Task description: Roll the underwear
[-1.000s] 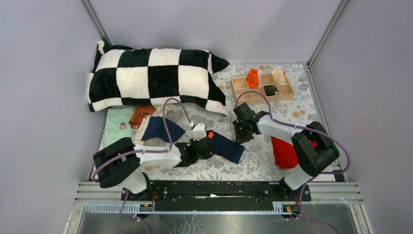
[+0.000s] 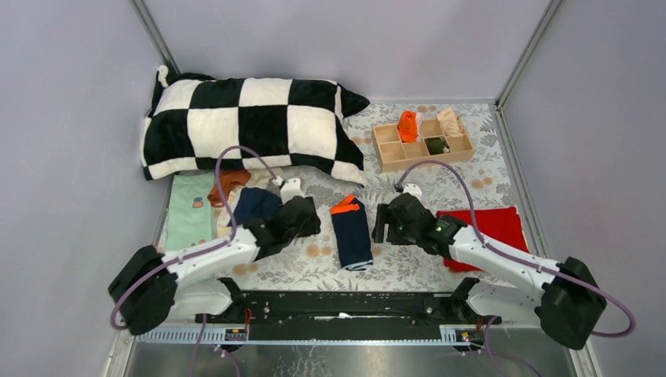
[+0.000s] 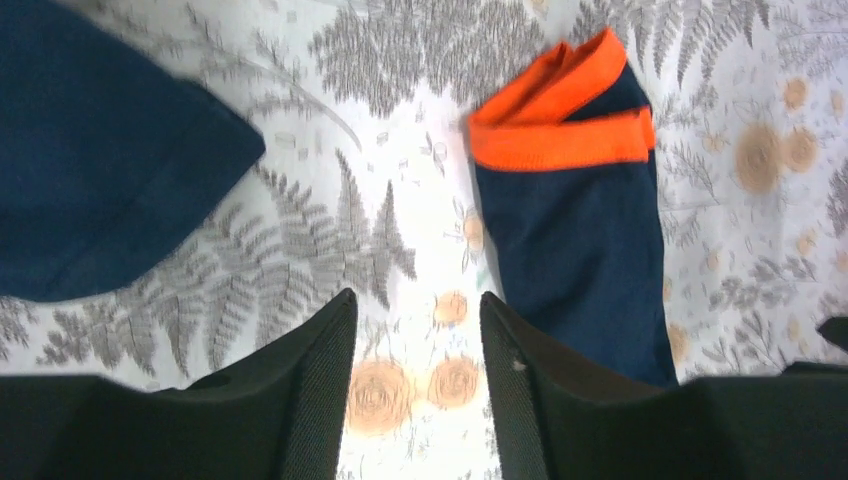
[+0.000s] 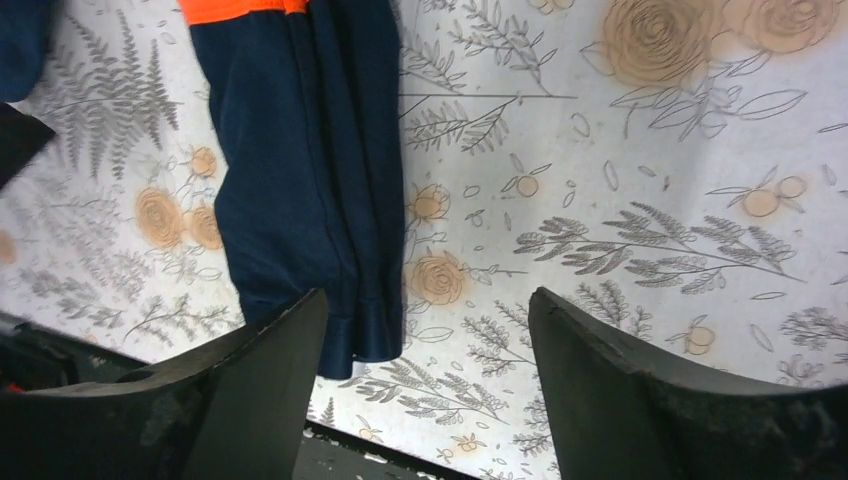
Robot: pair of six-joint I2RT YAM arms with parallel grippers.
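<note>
A navy underwear (image 2: 350, 236) with an orange band lies folded in a long upright strip at the middle of the floral mat, its band toward the back; it shows also in the left wrist view (image 3: 570, 240) and right wrist view (image 4: 280, 180). My left gripper (image 2: 309, 224) is apart from it on the left, fingers spread (image 3: 418, 330) with nothing between them. My right gripper (image 2: 382, 224) hovers just right of it, fingers apart (image 4: 429, 330) over bare mat and the underwear's edge.
Other garments (image 2: 259, 206) lie at left, a checkered pillow (image 2: 259, 126) behind them. A divided wooden box (image 2: 420, 157) stands at back right; a red cloth (image 2: 495, 224) lies at right. Bare mat surrounds the underwear's front end.
The underwear has turned from slanted to nearly straight front-to-back. My left gripper has withdrawn to the left; my right gripper came slightly forward.
</note>
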